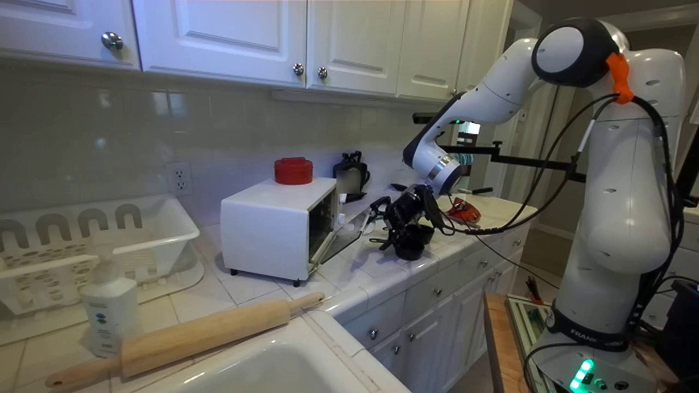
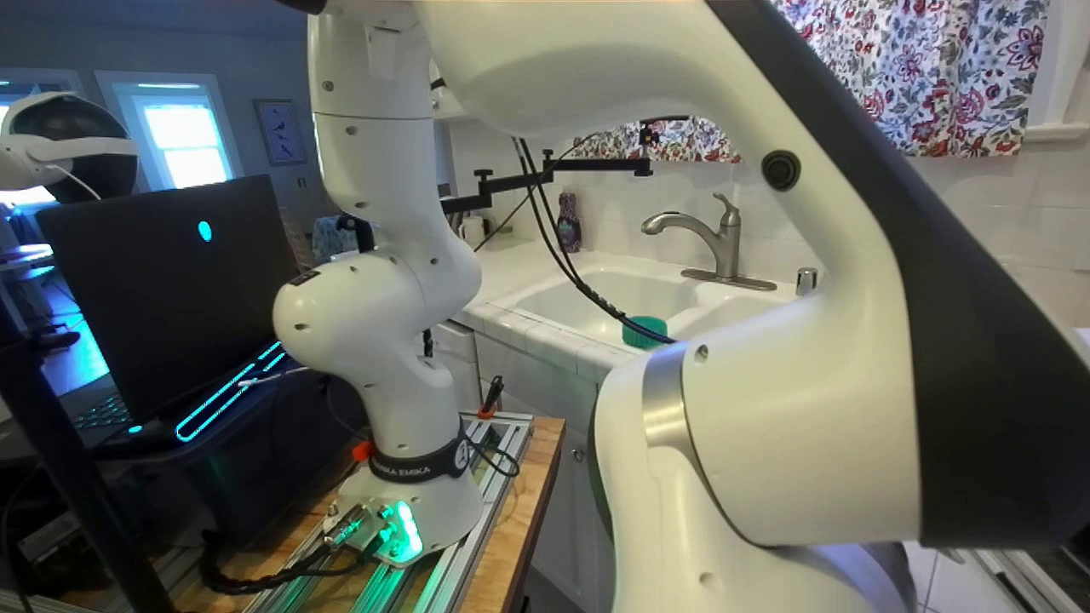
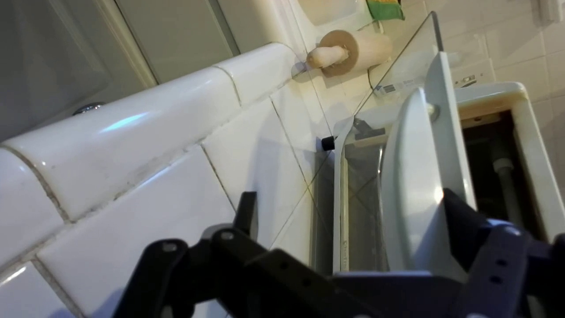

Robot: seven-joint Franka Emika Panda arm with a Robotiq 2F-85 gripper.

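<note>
A white toaster oven (image 1: 265,229) stands on the tiled counter with its glass door lowered. My gripper (image 1: 378,229) is at the outer end of that door. In the wrist view the gripper is open, its two fingers wide apart. The pale door handle (image 3: 416,180) lies by the right-hand finger (image 3: 463,228), whose tip overlaps it; whether they touch I cannot tell. Over bare tile hangs the left-hand finger (image 3: 246,214). Exterior view 2 does not show the gripper.
A red container (image 1: 292,171) sits on the oven. The rolling pin (image 1: 209,334), soap bottle (image 1: 110,308) and dish rack (image 1: 150,229) occupy the counter's near side. Dark pots (image 1: 410,245) stand close to the gripper. The counter's front edge (image 3: 132,127) is nearby.
</note>
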